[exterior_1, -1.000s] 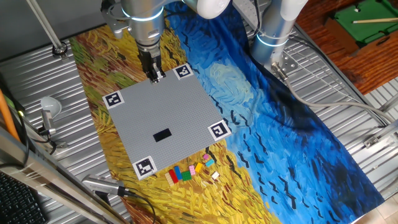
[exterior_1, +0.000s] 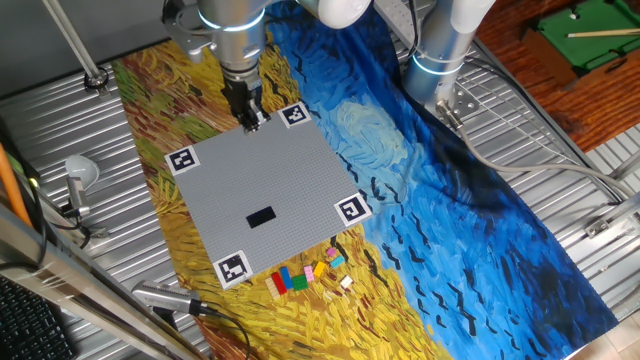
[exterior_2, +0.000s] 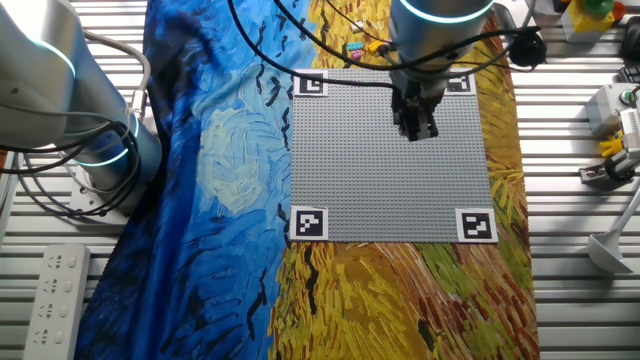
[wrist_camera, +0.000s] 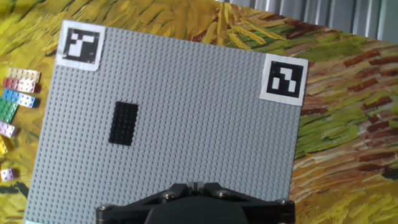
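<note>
A grey studded baseplate (exterior_1: 215, 190) lies flat on the painted cloth, with a black-and-white marker at each corner. On it, in the wrist view, sits a black rectangular brick (wrist_camera: 124, 124), left of centre. My gripper is at the bottom of that view, its fingertips together and nothing showing between them. Exterior view 1 has the gripper (exterior_1: 256, 124) over the plate's far edge, well away from the black brick (exterior_1: 261, 216). Loose colored bricks, among them a blue one (wrist_camera: 18, 98) and a red one (wrist_camera: 19, 84), lie in a row beside the plate.
My own arm's base (exterior_1: 440, 60) stands at the cloth's right. Near the left edge a metal device (exterior_1: 175, 298) with a cable lies close to the plate. Most of the baseplate is bare, and the blue side of the cloth (exterior_1: 430, 220) is clear.
The gripper's tip has shifted very slightly to the right in exterior view 1. The baseplate, black brick and loose bricks have stayed put.
</note>
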